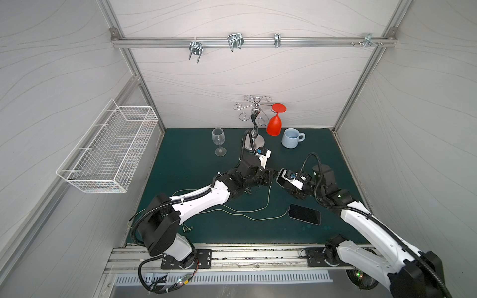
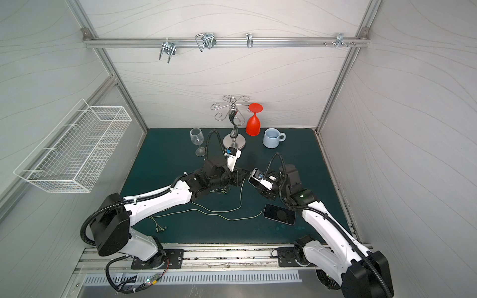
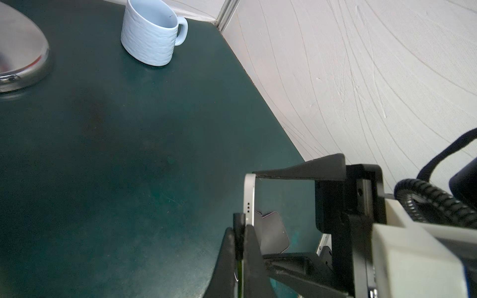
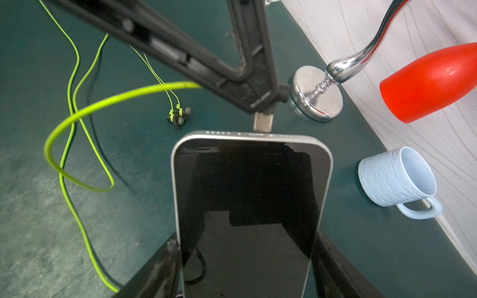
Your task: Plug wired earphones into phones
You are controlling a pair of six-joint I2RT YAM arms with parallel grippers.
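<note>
My right gripper is shut on the raised phone [image 4: 251, 188], a finger at each long side. Seen edge-on in the left wrist view, this phone [image 3: 249, 198] stands right by the left fingertips. My left gripper is shut on the black earphone plug [image 3: 239, 221], its green cable [image 4: 124, 94] looping away. The plug's metal tip [image 4: 263, 122] points at the middle of the phone's short edge. It looks to touch that edge; whether any of it is inside the port cannot be told. A second phone [image 1: 305, 214] lies on the table, a cable end at its left side.
Earbuds [image 4: 178, 116] and loose cable lie under the arms. Behind stand a wine glass [image 1: 219, 141], a metal stand [image 1: 255, 141] with a red goblet [image 1: 274, 126], and a blue mug [image 1: 291, 138]. A wire basket [image 1: 111, 149] hangs at left.
</note>
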